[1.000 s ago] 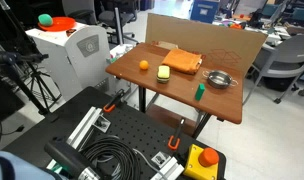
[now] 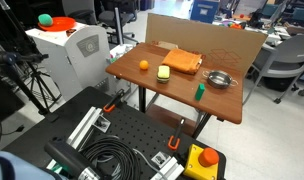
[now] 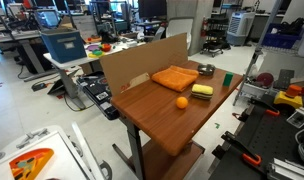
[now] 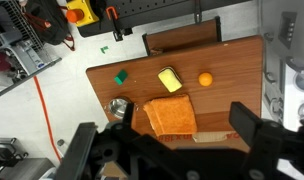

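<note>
In the wrist view my gripper is open, its dark fingers wide apart and nothing held between them. Below it lies a wooden table (image 4: 224,101). An orange cloth (image 4: 172,115) is spread near the table's cardboard-screened edge. Close to the cloth sits a yellow sponge-like block (image 4: 170,82), with a small orange ball (image 4: 205,79) to one side. A green block (image 4: 121,76) and a metal bowl (image 4: 119,106) with handles are on the other side. No fingers show in either exterior view.
A cardboard screen (image 2: 214,41) stands along the table's far edge. On the black robot base lie coiled cables (image 2: 111,157), beside a yellow box with a red button (image 2: 208,157). Bare wood surrounds the objects, including the table corner (image 3: 152,108) by the ball.
</note>
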